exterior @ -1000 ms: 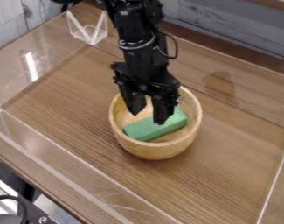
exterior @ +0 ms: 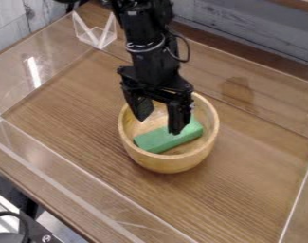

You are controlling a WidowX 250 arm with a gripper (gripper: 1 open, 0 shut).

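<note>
A black robot gripper [exterior: 160,112] reaches down from the top of the view over a beige round bowl [exterior: 169,163]. Its two dark fingers stand apart, open, above or just within the bowl's rim. In the bowl lies a green oblong object [exterior: 163,140], partly under the right finger, with no clear grip on it.
The wooden table [exterior: 62,133] is mostly clear around the bowl. A clear plastic piece [exterior: 96,21] stands at the back left, and a dark cable lies at the lower left corner. A pale wall borders the back right.
The gripper has risen slightly and its fingers have shifted a little over the bowl. The bowl and green object look unmoved.
</note>
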